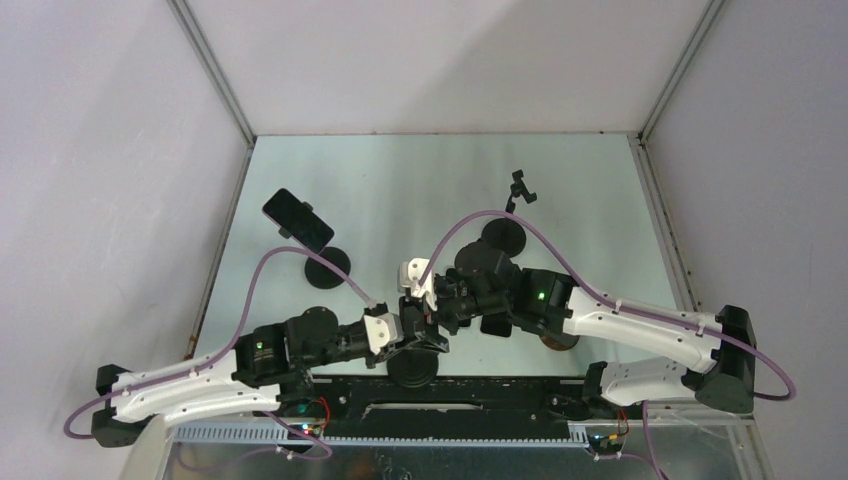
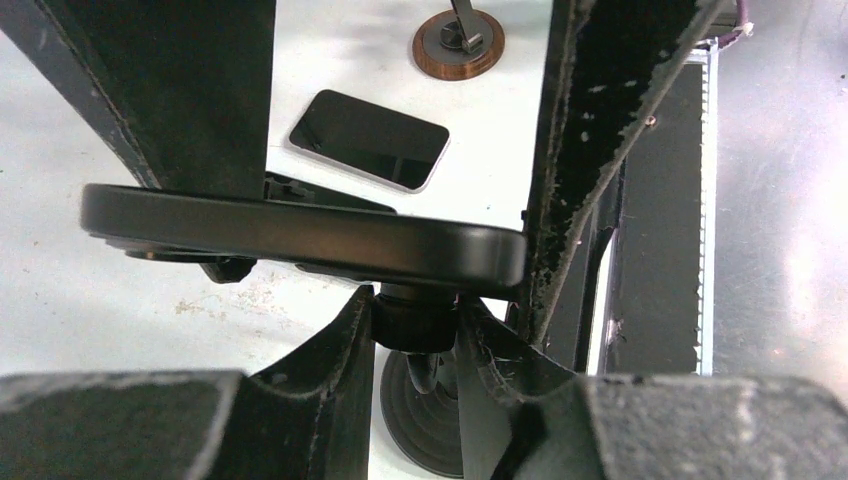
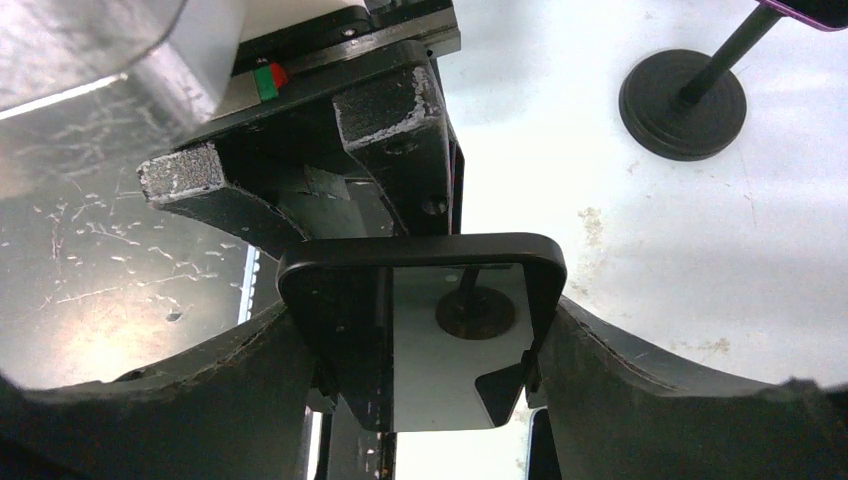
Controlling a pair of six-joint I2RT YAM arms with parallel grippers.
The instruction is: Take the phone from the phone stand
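In the left wrist view, a black phone (image 2: pixel 300 235) shows edge-on above the dark neck (image 2: pixel 415 322) of its stand, whose round base (image 2: pixel 400 425) is below. My left gripper has its fingers against both sides of that neck. In the right wrist view, the phone's glossy screen (image 3: pixel 455 350) lies between the fingers of my right gripper, one on each side; the phone's edges hide whether both press on it. From above, my left gripper (image 1: pixel 425 335) and right gripper (image 1: pixel 425 300) meet over the base (image 1: pixel 412 367), covering the phone.
Another phone (image 1: pixel 298 220) sits on a stand with a round base (image 1: pixel 328 268) at the left. An empty stand (image 1: pixel 505 236) is at back right. A loose phone (image 2: pixel 370 140) lies flat near a wooden-based stand (image 2: pixel 459 60). The back middle is free.
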